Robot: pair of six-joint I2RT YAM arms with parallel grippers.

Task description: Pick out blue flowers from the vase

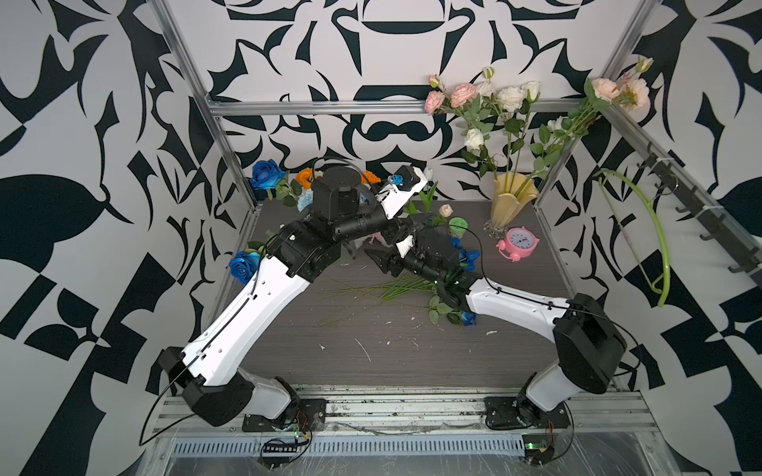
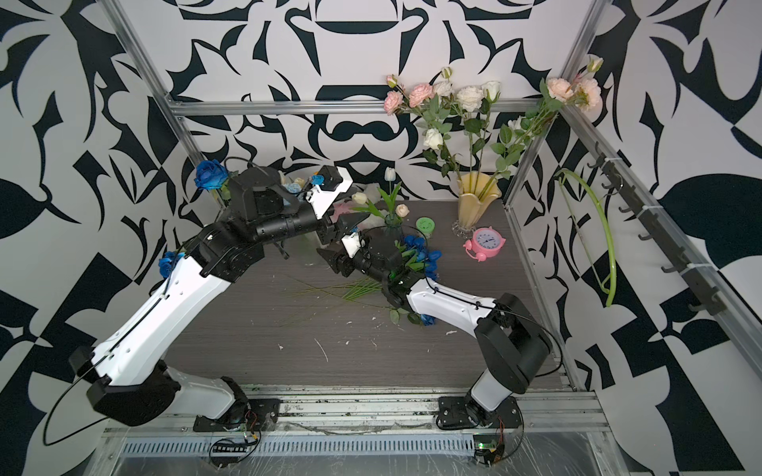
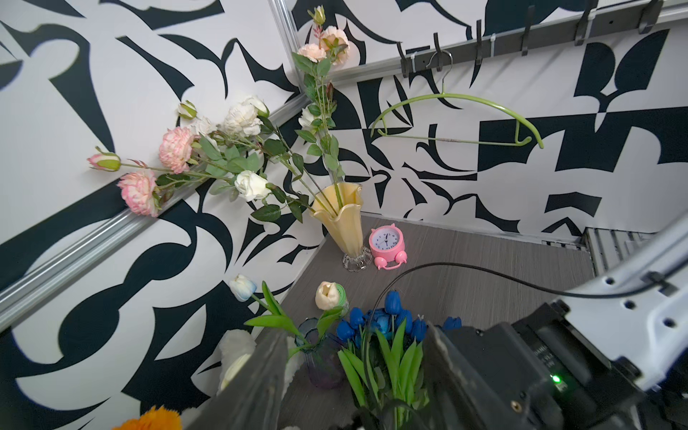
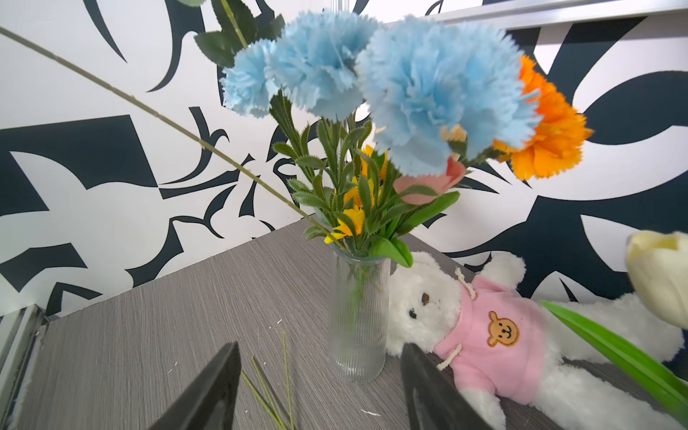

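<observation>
A glass vase (image 4: 357,315) holds light blue carnations (image 4: 319,64), an orange flower, yellow flowers and greenery. My right gripper stands open before it, low, with nothing between its fingers. My left gripper hangs open above the table, facing the right rear; blue tulips (image 3: 390,308) and a small dark vase (image 3: 322,365) show beyond its fingers. Dark blue roses (image 1: 244,265) are at the left in the top views, partly behind my left arm.
A yellow vase (image 3: 342,229) of pink and white roses, a pink clock (image 3: 387,242) and a green hanger (image 1: 662,246) are at right. A white bear (image 4: 501,358) lies beside the glass vase. Loose stems (image 1: 389,289) lie mid-table; the front is mostly clear.
</observation>
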